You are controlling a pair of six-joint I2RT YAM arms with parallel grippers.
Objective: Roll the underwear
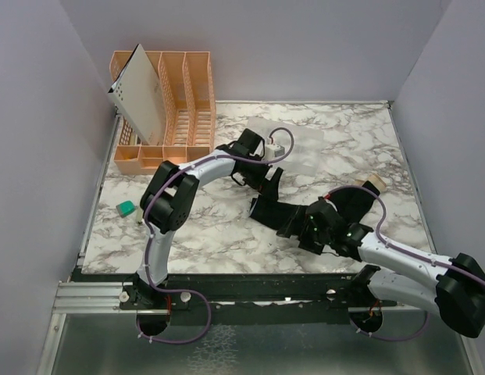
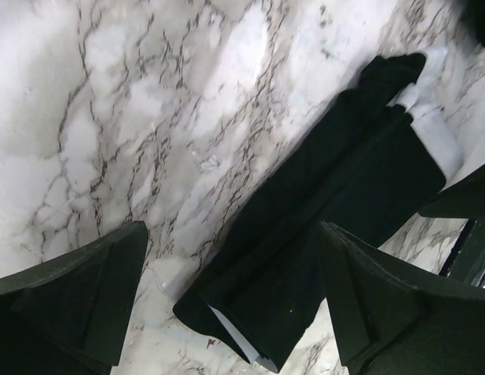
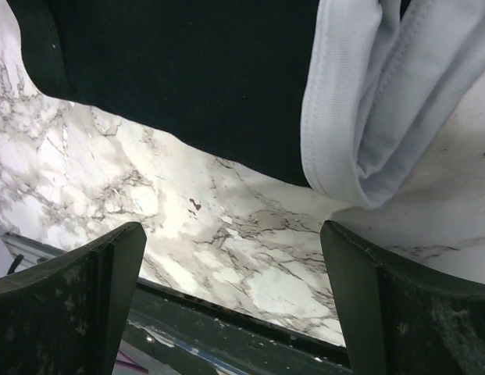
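Observation:
The folded black underwear (image 1: 275,212) lies flat on the marble table, right of centre in the top view. In the left wrist view it is a long dark strip (image 2: 304,203) with pale fabric at its upper right end. My left gripper (image 1: 262,185) is over its far side, open and empty. My right gripper (image 1: 300,237) stands open at the near side, low by the cloth. A pale grey band (image 3: 332,117) along the underwear's edge shows in the right wrist view, ahead of the fingers (image 3: 367,289); only bare marble shows between them.
An orange compartment box (image 1: 199,109) with a white board (image 1: 140,94) leaning in it stands back left. A translucent sheet (image 1: 304,148) lies at the back. Another black cloth (image 1: 353,205) and a tan piece (image 1: 375,182) are on the right. The front left is mostly clear.

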